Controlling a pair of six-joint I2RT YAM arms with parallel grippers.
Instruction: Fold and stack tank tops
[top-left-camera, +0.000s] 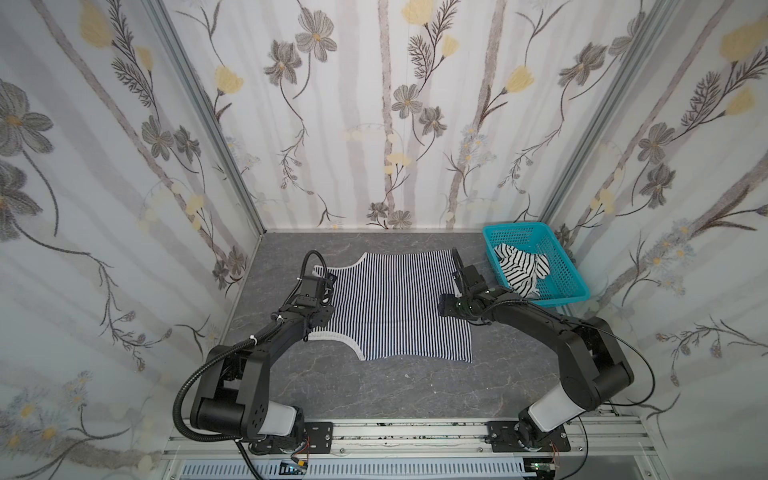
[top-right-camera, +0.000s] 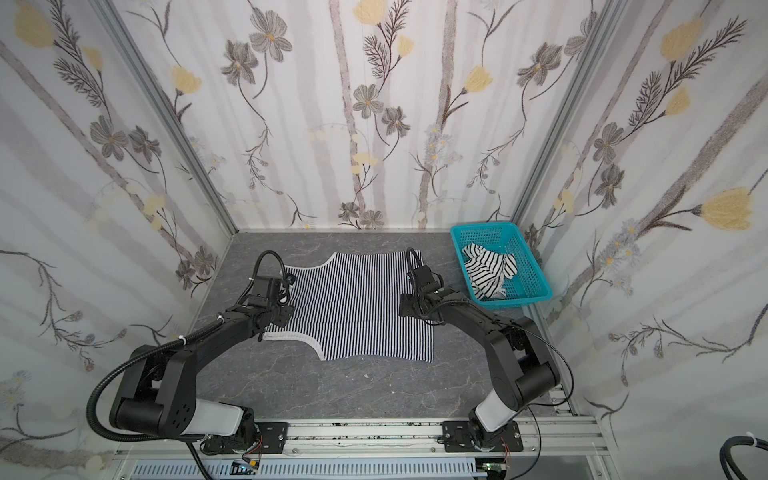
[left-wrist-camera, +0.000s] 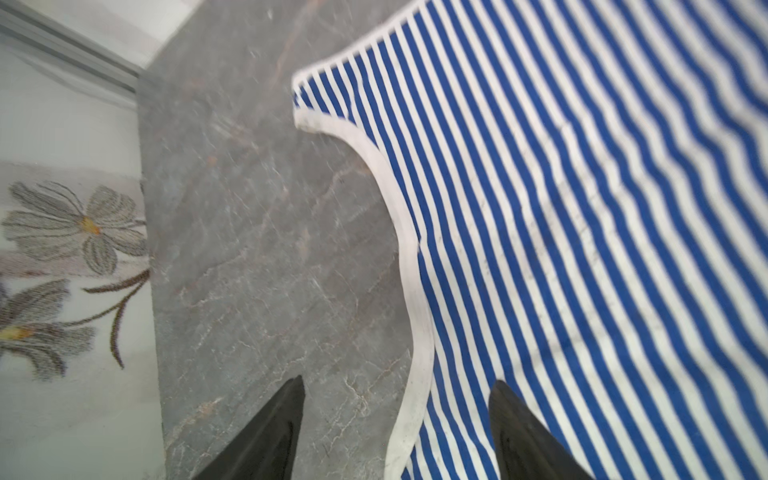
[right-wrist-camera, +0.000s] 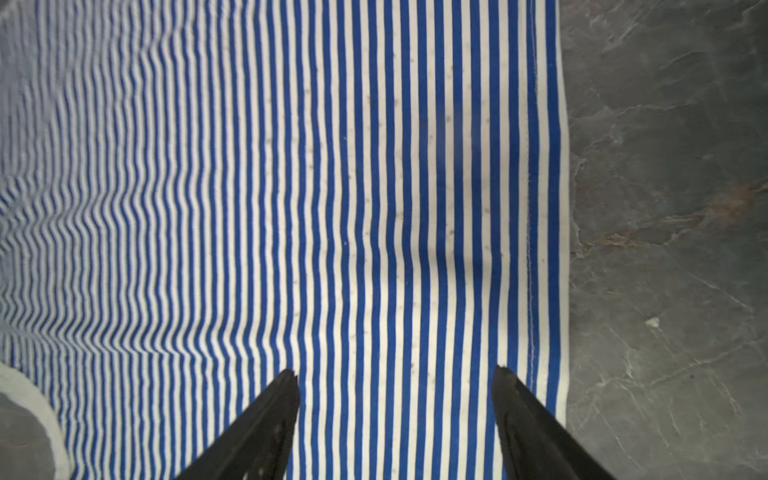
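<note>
A blue-and-white striped tank top (top-left-camera: 396, 308) lies spread on the grey table, its white-trimmed neck and straps to the left and its straight hem to the right. My left gripper is open over the white neckline trim, nothing held between its fingers. Over the hem end stands my right gripper, also open, with striped cloth below it and no fold pinched. From above, the arms hide part of the neck and part of the hem. Faint creases run across the cloth in the right wrist view.
A teal basket (top-left-camera: 572, 280) at the back right holds a crumpled striped garment (top-left-camera: 521, 268). Bare table (top-left-camera: 400, 388) lies in front of the tank top. Patterned walls close off the back and sides.
</note>
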